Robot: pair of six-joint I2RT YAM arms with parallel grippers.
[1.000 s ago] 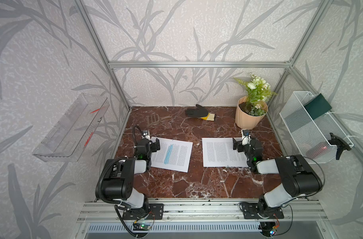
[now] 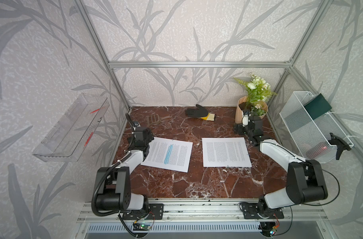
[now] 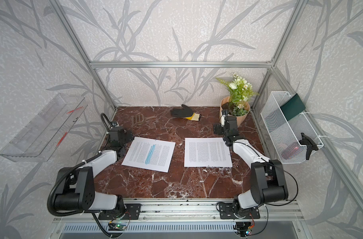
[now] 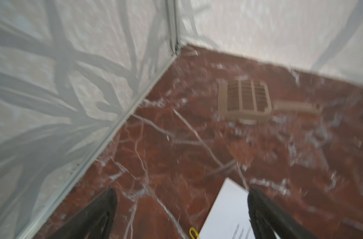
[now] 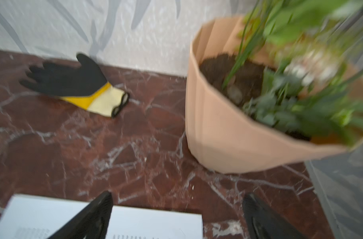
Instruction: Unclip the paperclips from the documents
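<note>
The left document (image 2: 168, 153) lies tilted on the table and carries a blue highlighted band. A yellow paperclip (image 4: 193, 233) shows at its edge in the left wrist view. Toward the right, a second printed document (image 2: 225, 152) lies nearly square to the table; no clip on it is clear to me. My left gripper stands open above the left document's far-left corner, empty between its fingers. Also open and empty, my right gripper hangs over the right document's far edge, facing the flower pot.
The flower pot (image 5: 237, 131) stands close ahead of my right gripper. A black-and-yellow glove (image 2: 200, 113) and a brown slotted spatula (image 4: 245, 99) lie at the back. A clear tray (image 2: 71, 131) and a white mesh basket (image 2: 312, 127) flank the table. The front middle is free.
Both arms have stretched forward, away from the table's front. The left gripper has shifted back and slightly left, and the right one has moved back toward the pot. The documents have stayed put.
</note>
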